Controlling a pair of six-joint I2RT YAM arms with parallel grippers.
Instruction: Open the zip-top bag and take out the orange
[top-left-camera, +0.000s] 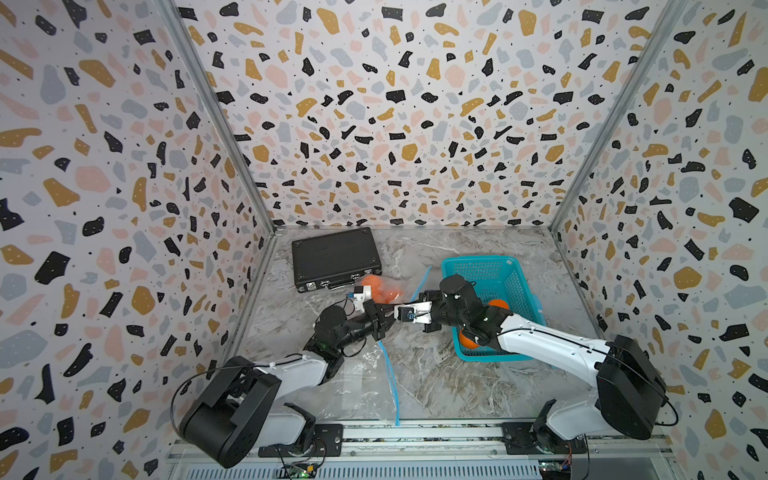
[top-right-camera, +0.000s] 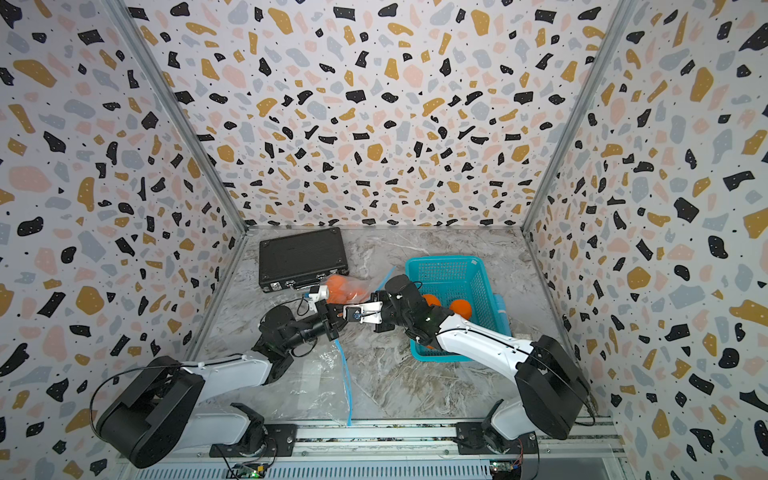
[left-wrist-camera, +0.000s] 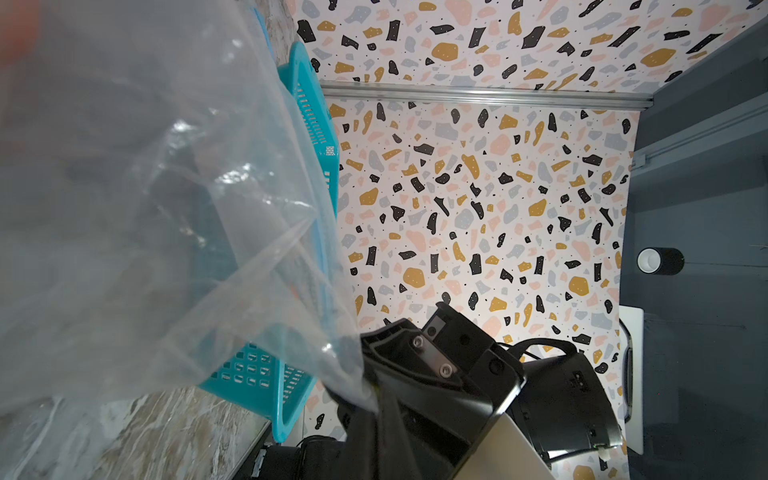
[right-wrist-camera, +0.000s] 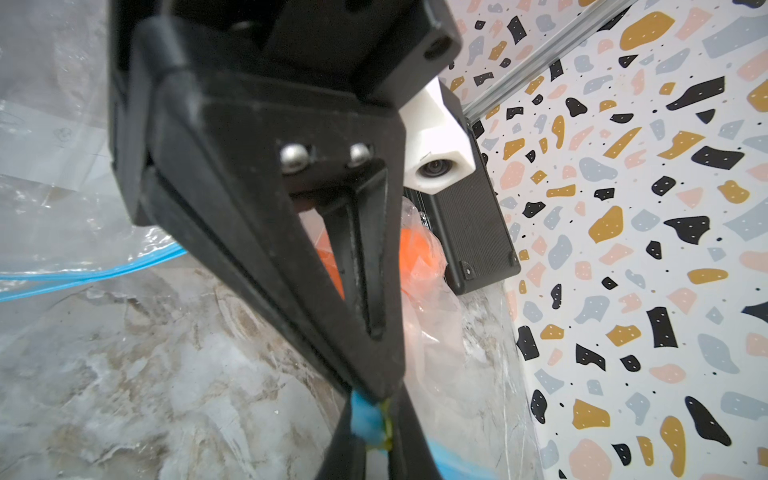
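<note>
A clear zip bag (top-right-camera: 364, 280) with blue edging holds orange fruit (top-left-camera: 372, 283) at the table's centre. My two grippers meet at its top edge. In the right wrist view my right gripper is shut on the blue zip strip, with the other gripper's black body close above it. My left gripper (top-left-camera: 384, 318) sits against the right one, shut; its tips are mostly hidden, and the bag fills much of the left wrist view.
A blue basket (top-left-camera: 512, 264) with several oranges stands at the right. A black case (top-left-camera: 336, 256) lies at the back left. A flat clear bag (top-right-camera: 308, 384) lies at front left. The back centre is fairly clear.
</note>
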